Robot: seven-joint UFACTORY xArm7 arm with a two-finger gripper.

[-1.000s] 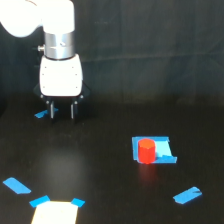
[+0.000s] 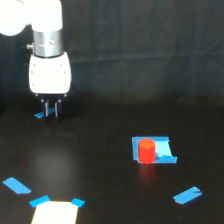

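Note:
My gripper [image 2: 51, 112] hangs at the left, below the white hand of the arm [image 2: 50, 74]. Its two fingers point down with a gap between them, and no object shows in that gap. Far from it, right of the middle, a red cylinder-like object [image 2: 147, 151] stands on the dark table. It sits on or in front of a light blue patch [image 2: 163, 149] edged with blue tape.
Blue tape marks lie at the left [image 2: 16, 186] and lower right [image 2: 186, 195]. A pale square [image 2: 54, 213] with blue tape at its corners is cut off by the bottom edge. The table between is clear.
My gripper has moved a little left, and its fingers look closer together than before. The red object and the tape marks have stayed where they were.

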